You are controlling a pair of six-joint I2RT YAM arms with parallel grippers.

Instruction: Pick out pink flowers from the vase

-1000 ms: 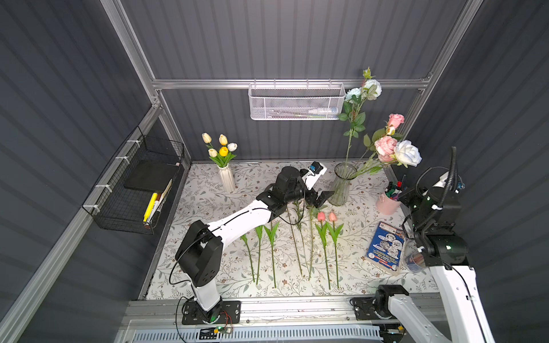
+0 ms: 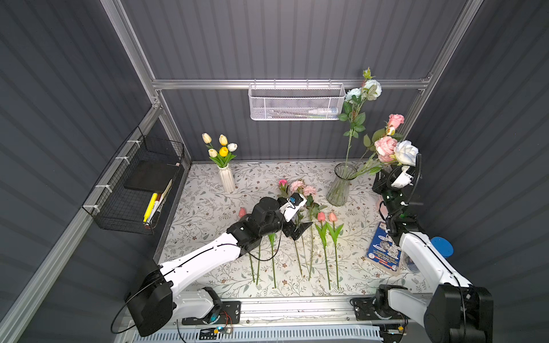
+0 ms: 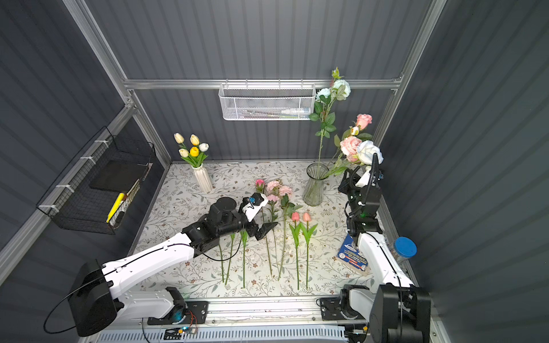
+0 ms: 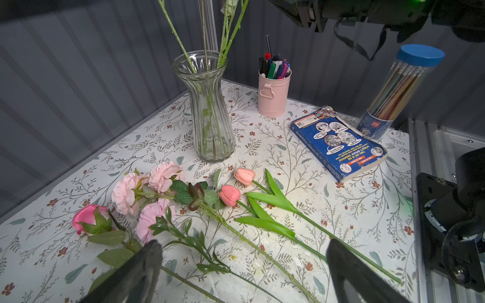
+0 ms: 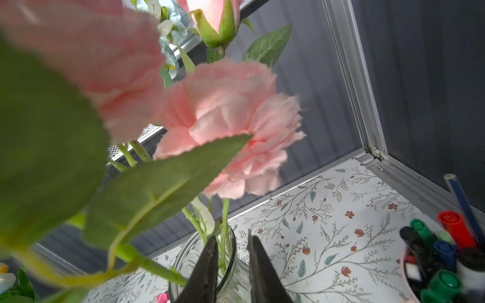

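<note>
A glass vase stands at the back right, holding pink roses, a white rose and pale blue flowers. My right gripper is beside the vase, below the pink blooms, its fingers apart with no stem clearly between them; leaves and blooms fill much of its view. My left gripper is open above loose pink flowers and pink tulips lying on the table.
A small vase of tulips stands at the back left. A pink pen cup, a blue book and a jar with blue lid occupy the right side. Wire baskets hang on the walls.
My right arm has moved left and inward toward the vase, under the flower heads. My left arm has drawn back from near the vase toward the front left.
</note>
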